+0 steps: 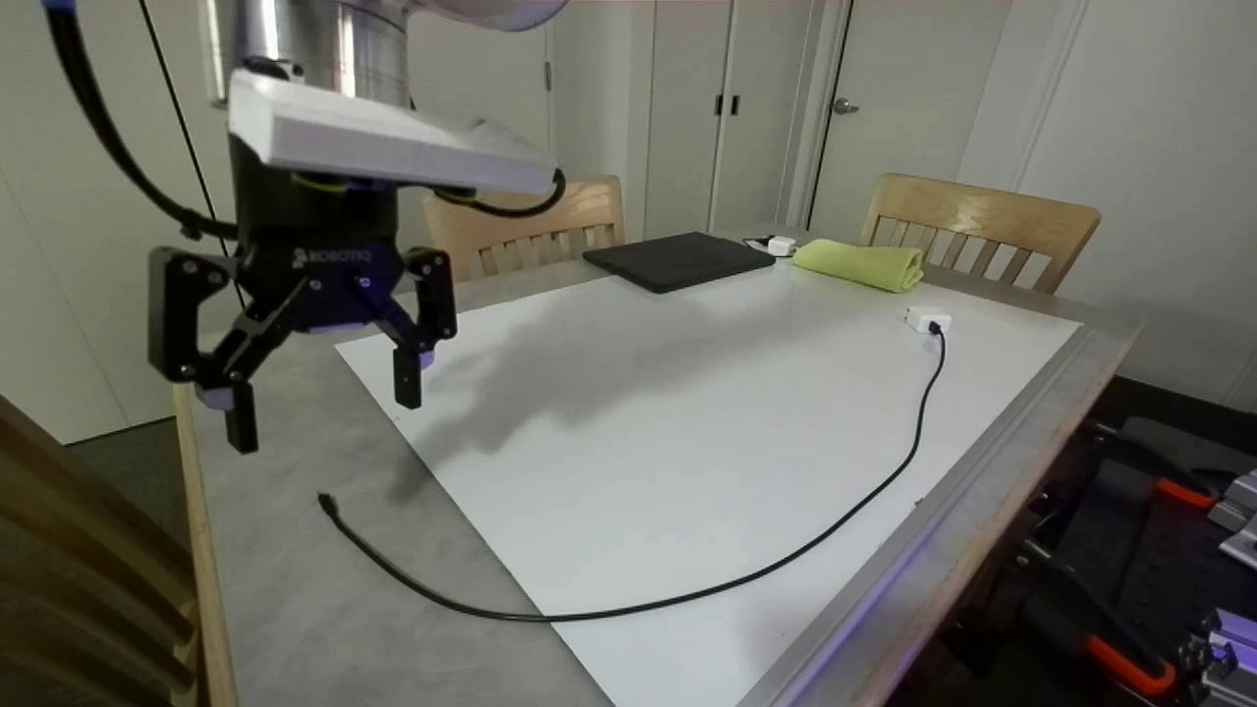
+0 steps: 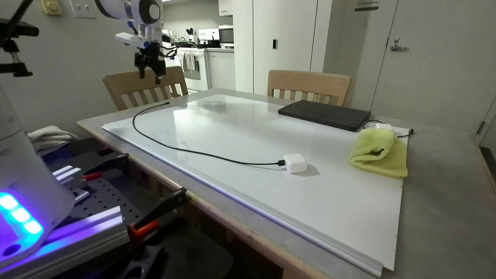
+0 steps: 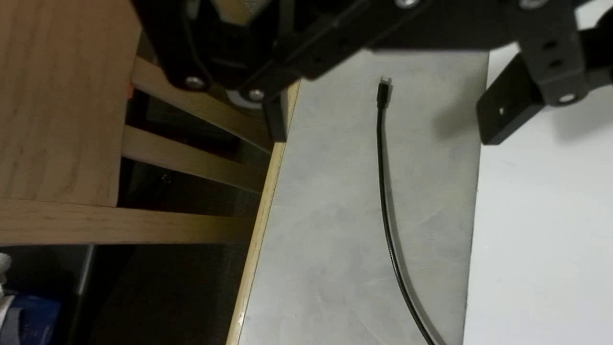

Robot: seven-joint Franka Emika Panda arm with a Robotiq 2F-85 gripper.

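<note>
My gripper [image 1: 324, 407] stands open above the grey table end, with nothing between its fingers. In the wrist view, the black cable [image 3: 382, 166] lies below and between the spread fingertips, its free metal-tipped plug [image 3: 383, 92] flat on the bare grey tabletop. From there the cable [image 1: 660, 603] curves over the white board [image 1: 707, 436] to a white charger block [image 1: 927, 319], where its other end is plugged in. In the second exterior view, the gripper [image 2: 150, 79] hangs over the far left end of the table, clear of the cable.
A black laptop-like slab [image 1: 681, 260], a yellow-green cloth [image 1: 860, 264] and another white block [image 1: 780, 245] lie at the far side. A wooden chair [image 3: 189, 227] stands close against the table edge under the gripper. Most of the white board is bare.
</note>
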